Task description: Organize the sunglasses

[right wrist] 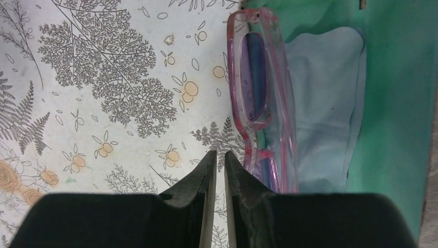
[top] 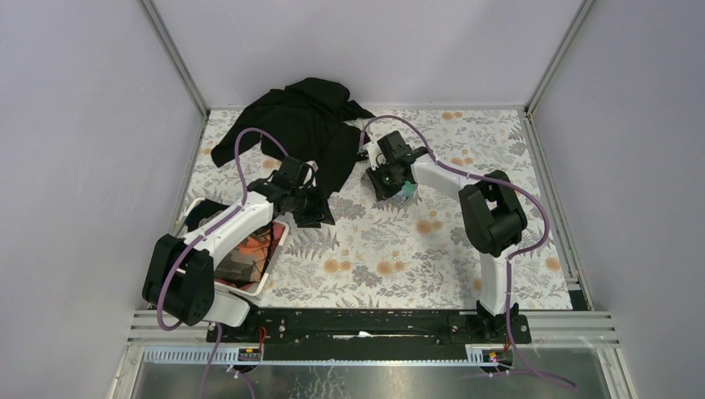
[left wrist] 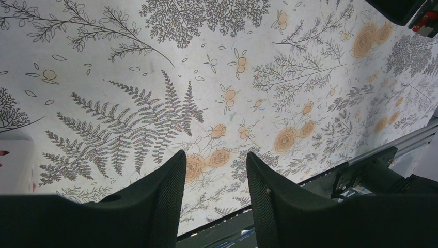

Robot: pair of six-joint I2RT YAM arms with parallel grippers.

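Pink see-through sunglasses [right wrist: 248, 85] stand out at the near-side edge of a green case [right wrist: 395, 119] in the right wrist view. A folded grey-blue cloth [right wrist: 325, 103] lies inside that case. My right gripper is shut but for a narrow slit, just left of the sunglasses; nothing shows in the slit, and one finger hides their lower end. From above, the right gripper [top: 380, 193] covers much of the case [top: 405, 194]. My left gripper is open over bare table, its fingers empty.
A white-rimmed tray [top: 280, 246] with mixed items sits at the left under my left arm. Black cloth [top: 303, 120] covers the back left. Front middle and right of the patterned table [top: 424, 266] are free.
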